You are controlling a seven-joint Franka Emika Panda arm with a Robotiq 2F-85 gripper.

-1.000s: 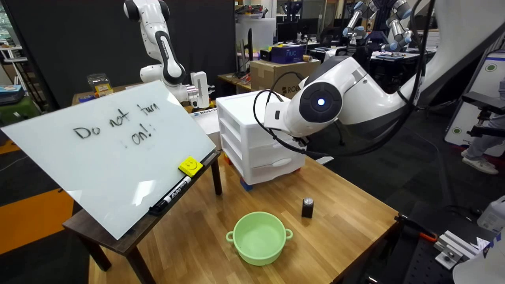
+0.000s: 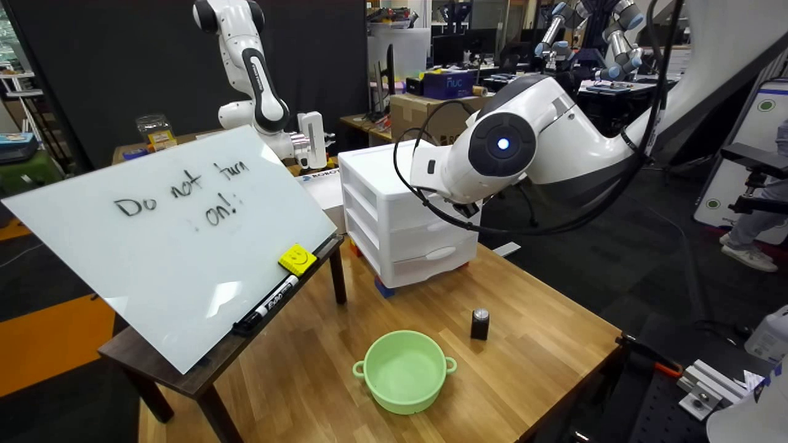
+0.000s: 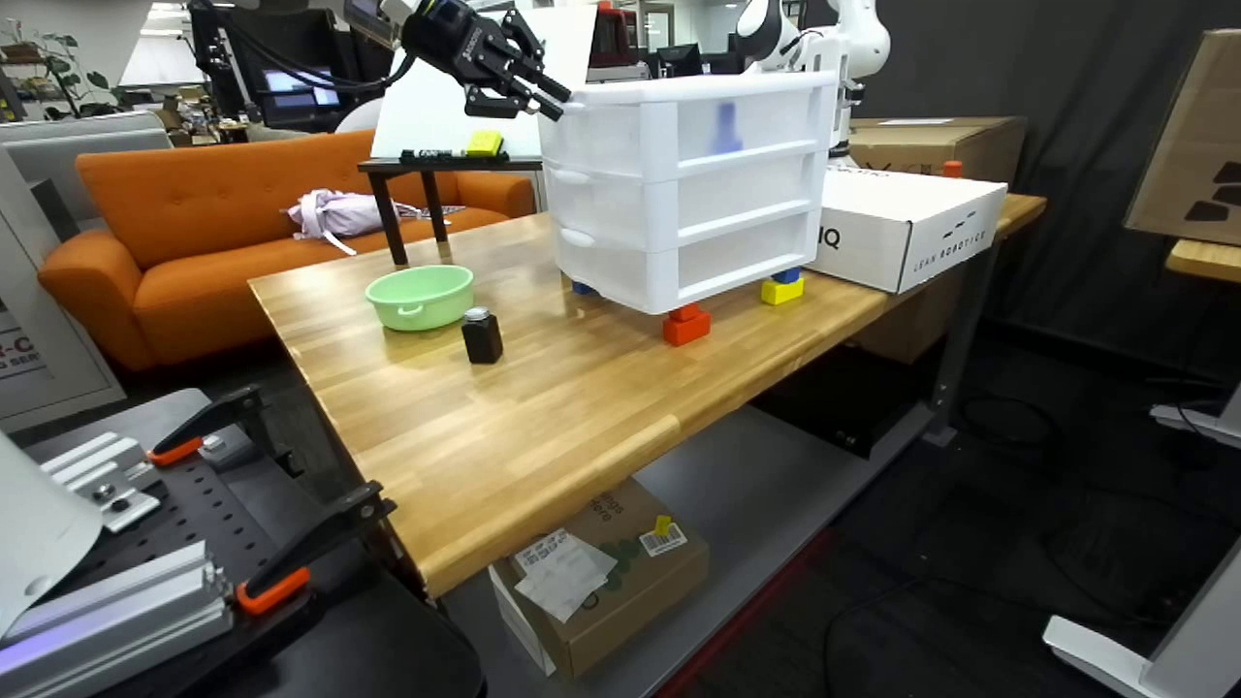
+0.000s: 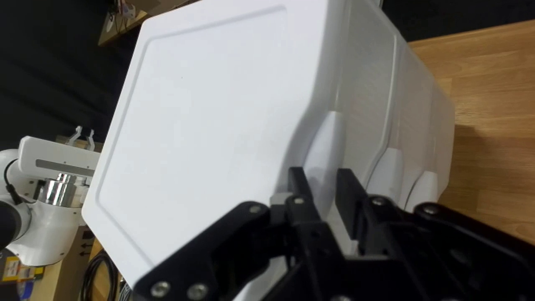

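A white three-drawer unit [image 2: 414,214] stands on the table, all its drawers looking closed. In the wrist view, the rounded handle [image 4: 327,140] of its top drawer is at the top front edge. My gripper is at this handle, its fingers [image 4: 299,181] parted with a gap between the tips. One finger lies toward the unit's top and the other toward the drawer front. Whether they touch the handle I cannot tell. From the side, the gripper [image 3: 554,103] appears level with the unit's upper front edge.
A green two-handled bowl [image 2: 404,371] and a small dark shaker [image 2: 480,325] sit in front of the unit. A whiteboard [image 2: 170,236] with a marker [image 2: 277,294] and yellow sponge [image 2: 297,259] leans on a small stand. Bare tabletop lies around the bowl.
In exterior view 1 the arm's wrist has risen a little and tilted slightly. The drawer unit, bowl and shaker have stayed put.
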